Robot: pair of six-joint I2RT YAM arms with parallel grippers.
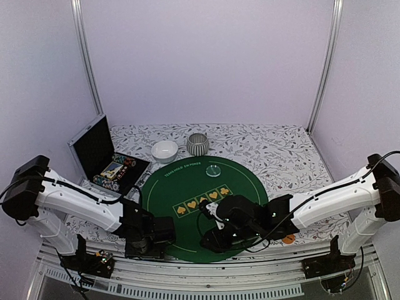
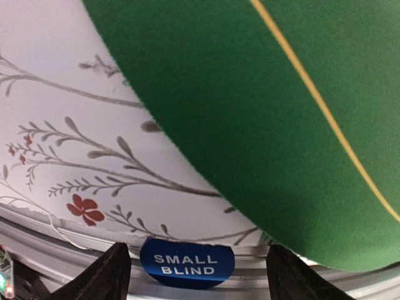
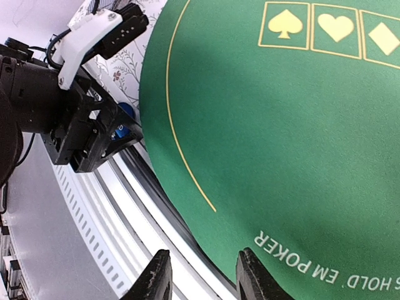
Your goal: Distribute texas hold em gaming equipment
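Observation:
A blue SMALL BLIND disc (image 2: 187, 270) lies over the metal rail at the table's front edge, beside the green poker mat (image 2: 206, 87). My left gripper stands open, one finger on each side of this disc with gaps between. In the right wrist view part of the blue disc (image 3: 127, 109) shows behind the left gripper's fingers. Over the front part of the mat, my right gripper is partly open and empty. An orange disc (image 1: 288, 239) rests right of the mat, and a pale round disc (image 1: 213, 170) on its far part.
An open case (image 1: 128, 164) with chips and cards stands at the left. Behind the mat are a white bowl (image 1: 164, 150) and a striped cup (image 1: 197, 145). Free patterned table (image 1: 275, 147) extends at the back right. Both arms are close together near the front edge.

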